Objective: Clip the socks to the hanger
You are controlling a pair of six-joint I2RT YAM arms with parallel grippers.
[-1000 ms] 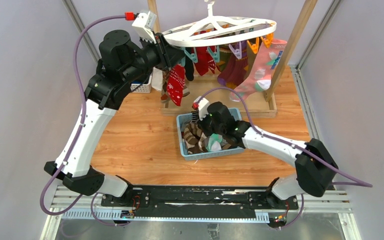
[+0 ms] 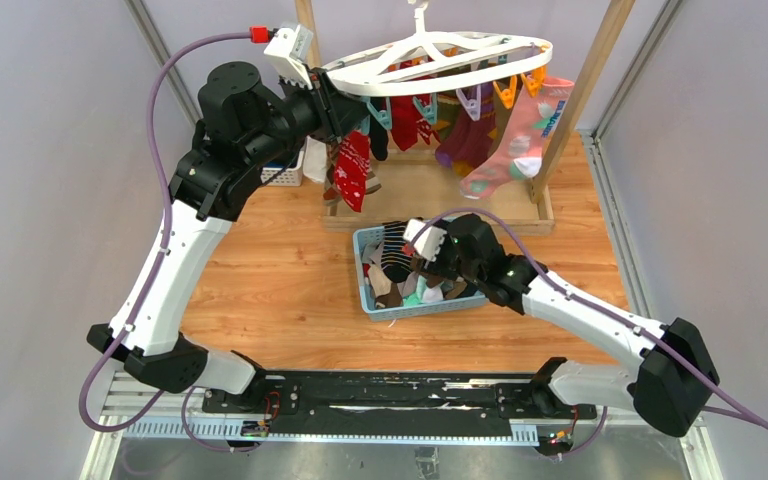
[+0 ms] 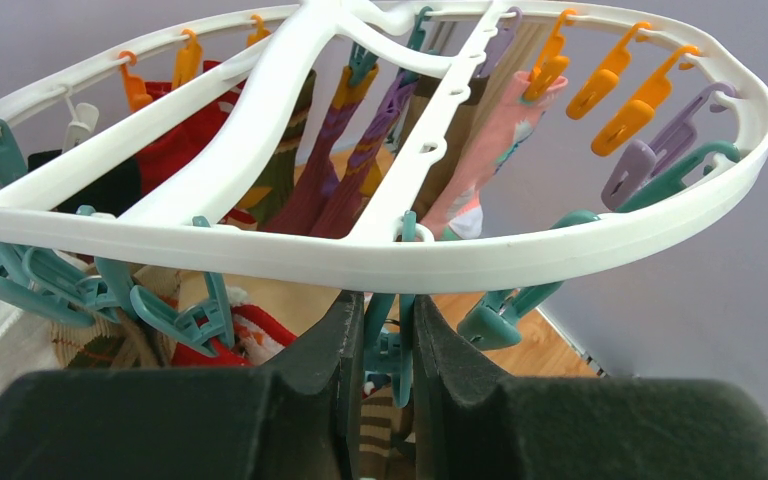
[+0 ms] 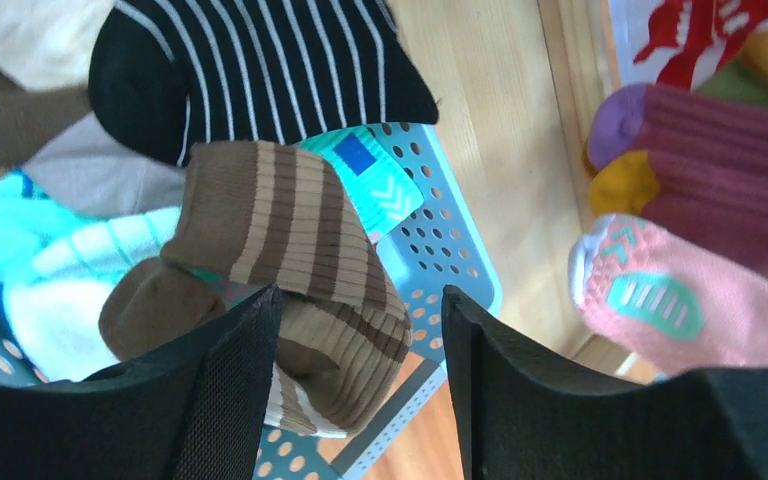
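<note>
The white oval hanger (image 2: 440, 80) carries socks on coloured clips. In the left wrist view my left gripper is shut on a teal clip (image 3: 400, 380) under the hanger's front rim, with brown striped fabric behind it. Below, the blue basket (image 2: 400, 310) holds loose socks, among them a black striped sock (image 4: 260, 70) and a brown striped sock (image 4: 290, 220). My right gripper is open over the basket, just above the brown striped sock, with nothing clearly between its fingers.
A pink sock (image 2: 520, 145) hangs at the hanger's right, beside a wooden post (image 2: 590, 70). A white basket (image 2: 280, 178) stands at the back left. The wooden floor left of the blue basket is clear.
My right arm has moved right from over the basket's middle and turned slightly, with its gripper still over the basket. The left arm has not moved.
</note>
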